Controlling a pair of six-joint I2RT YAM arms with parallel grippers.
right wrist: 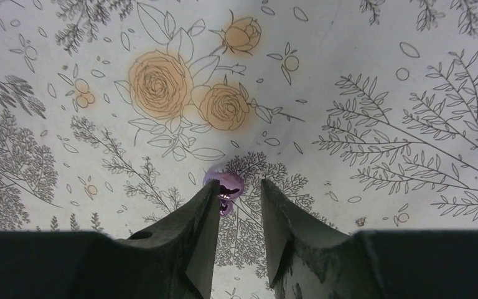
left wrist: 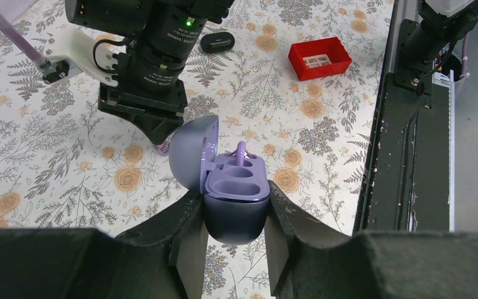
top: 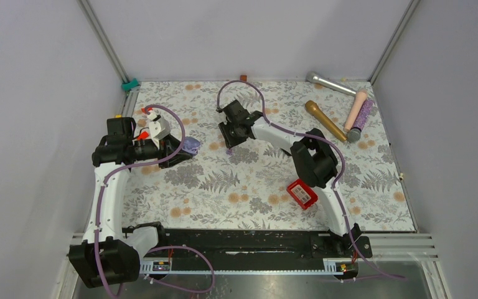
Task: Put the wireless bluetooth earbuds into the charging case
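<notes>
The lavender charging case (left wrist: 233, 202) is held upright in my left gripper, shut on it; its lid stands open and one purple stem shows in the slots. My right gripper is part open just above a purple earbud (right wrist: 229, 184) lying on the floral surface, with its fingertips either side of or over it; whether they touch it I cannot tell. In the top view the earbud (top: 229, 151) shows just below the right gripper.
A red box (top: 302, 194) lies at front right, a small black object (left wrist: 217, 42) near the right arm, several microphone-like items (top: 325, 121) at back right. The front middle of the surface is clear.
</notes>
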